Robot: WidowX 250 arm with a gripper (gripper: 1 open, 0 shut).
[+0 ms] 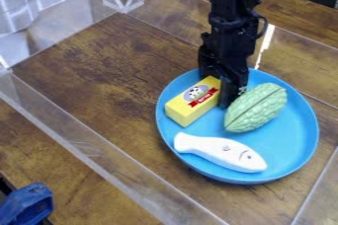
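My black gripper [224,83] reaches down from the top centre to the back of a yellow box [193,105] with a red label, which lies on a blue plate [286,148]. It is open; the box's back end and the fingertips overlap in view, so whether they touch is unclear. A pale green ridged oblong object [255,107] lies on the plate to the right of the box. A white fish-shaped object [219,151] lies at the plate's front.
Bare wooden surface [86,66] fills the left, bordered by a clear strip. A blue object [24,206] sits at the bottom left corner.
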